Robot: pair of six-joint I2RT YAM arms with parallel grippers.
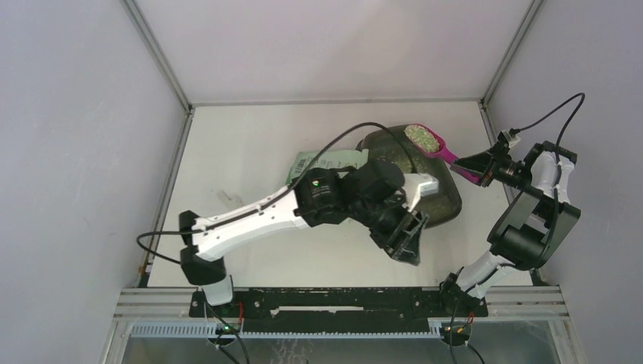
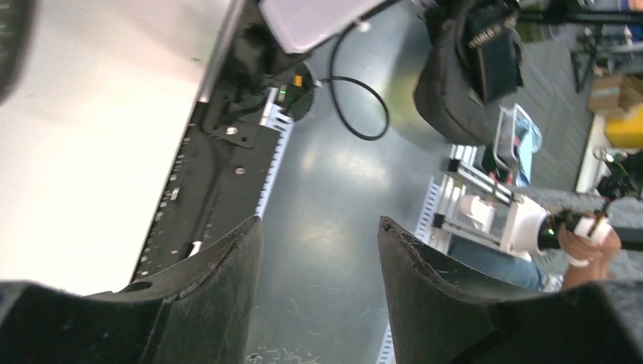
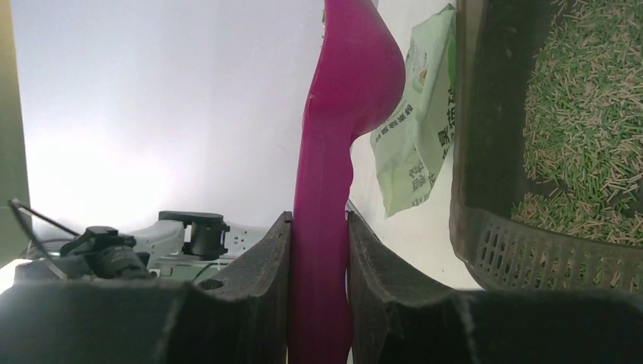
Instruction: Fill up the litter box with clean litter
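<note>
A dark litter box (image 1: 443,211) stands right of centre on the table; green-brown pellets (image 3: 588,114) cover its floor in the right wrist view. My right gripper is shut on the handle of a magenta scoop (image 3: 322,163). In the top view the scoop's bowl, heaped with pale litter (image 1: 421,138), is over the box's far right part. My left gripper is open, its fingers apart with nothing between them. From above, that gripper appears over the box's front left part, which it partly hides.
A pale green litter bag (image 1: 326,159) lies left of the box, partly covered by the left arm (image 1: 258,220). The table's left half (image 1: 220,152) is mostly bare. Side walls stand close on both sides.
</note>
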